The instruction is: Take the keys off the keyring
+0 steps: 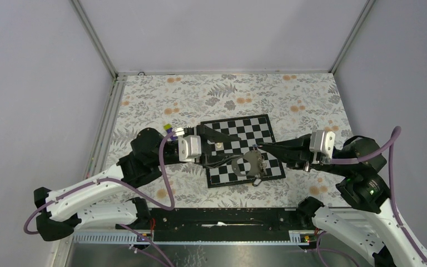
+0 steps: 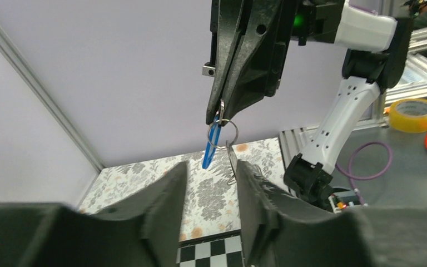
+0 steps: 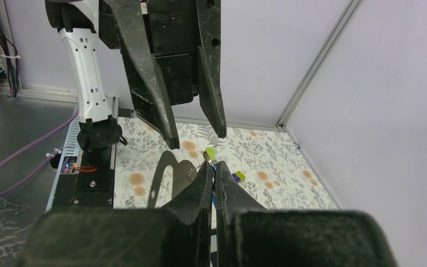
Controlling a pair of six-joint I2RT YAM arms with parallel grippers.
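My right gripper (image 1: 258, 146) is shut on the keyring (image 2: 234, 127), a thin wire ring at its fingertips in the left wrist view. A blue piece (image 2: 211, 146) hangs beside the ring there. Below dangles a flat grey metal plate with a curved cutout (image 1: 250, 163), with smaller keys (image 1: 263, 165) around it; their shapes are hard to tell. Facing it from the left, my left gripper (image 1: 240, 147) stands open, its fingers apart and nothing held between them. In the right wrist view the left gripper is above the ring, not touching it.
Below lies a black-and-white checkered board (image 1: 222, 177) on a floral mat (image 1: 183, 100). A small yellow and purple object (image 1: 169, 129) sits behind the left arm. The far part of the mat is clear.
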